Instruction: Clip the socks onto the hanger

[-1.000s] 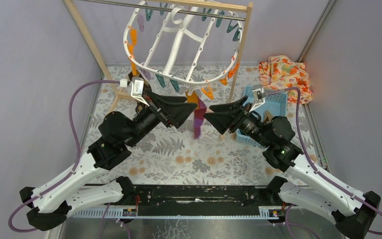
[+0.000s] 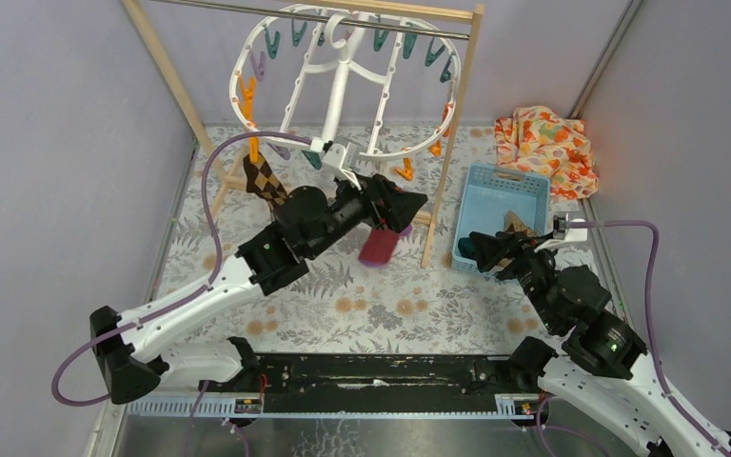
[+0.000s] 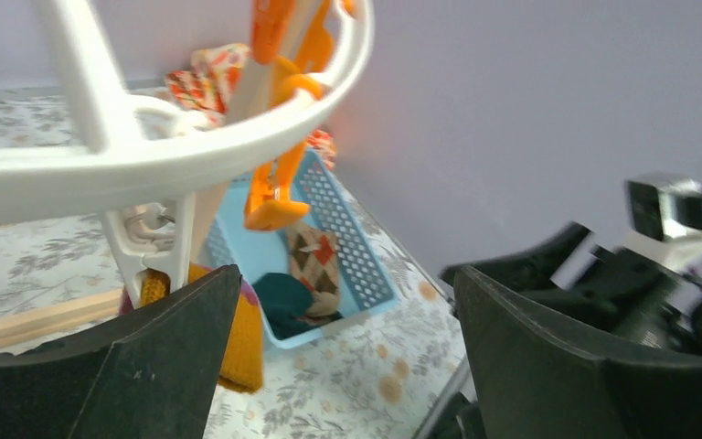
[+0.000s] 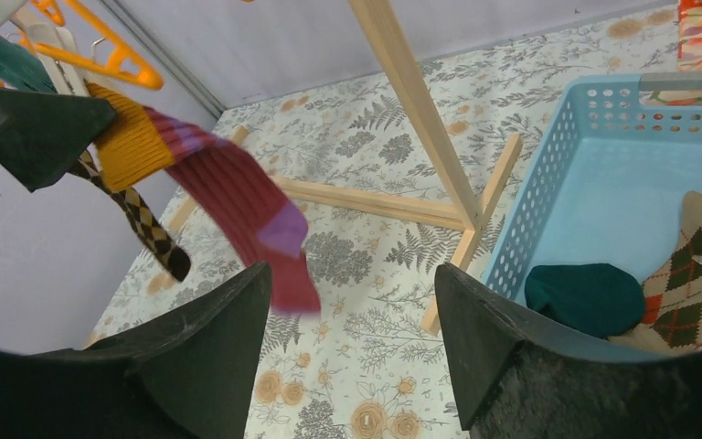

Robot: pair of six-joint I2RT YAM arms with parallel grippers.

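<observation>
The white round hanger [image 2: 343, 67] with coloured clips hangs from the rack. A striped orange, purple and red sock [image 4: 238, 201] hangs from it, as does a checkered sock [image 2: 262, 179] at the left. My open left gripper is up by the hanger's front rim, the orange end of the striped sock close beside its left finger. My open right gripper is over the blue basket's left side in the top view. The basket [image 2: 476, 190] holds a dark green sock [image 4: 580, 302] and a patterned brown sock [image 4: 695, 274].
A bright floral cloth [image 2: 543, 148] lies behind the basket. Wooden rack legs [image 4: 411, 110] stand left of the basket. The patterned table surface in front of them [image 2: 362, 314] is clear.
My right arm has moved right and down, away from the hanging striped sock to the basket. My left gripper has moved right along the hanger's front, and the striped sock has swung.
</observation>
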